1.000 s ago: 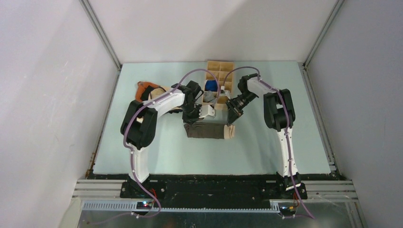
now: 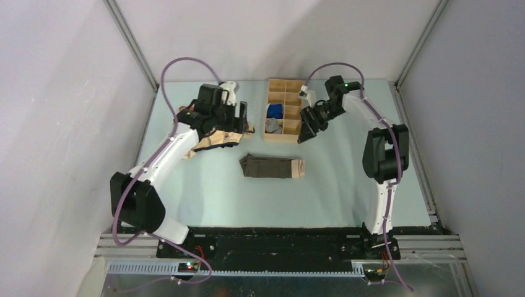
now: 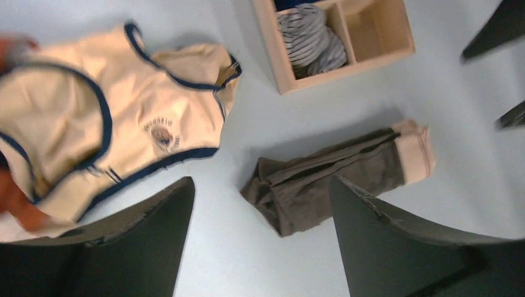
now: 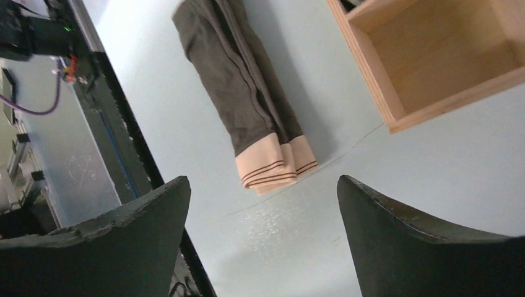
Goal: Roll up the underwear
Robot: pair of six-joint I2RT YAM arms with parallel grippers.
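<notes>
Dark olive underwear with a beige striped waistband lies folded into a long strip across the middle of the table, with creased folds along its length. Above and left of it, my left gripper is raised and open, nothing between its fingers in the left wrist view. My right gripper hangs above and right of the underwear, beside the box, its fingers apart with nothing between them in the right wrist view.
A wooden compartment box at the back holds blue and grey cloths. A pile of beige, black and orange garments lies to the left. The table's front and right are clear.
Both grippers have risen away from the underwear, the left toward the back left, the right slightly backward. The underwear stays in a strip, shifted very slightly toward the back.
</notes>
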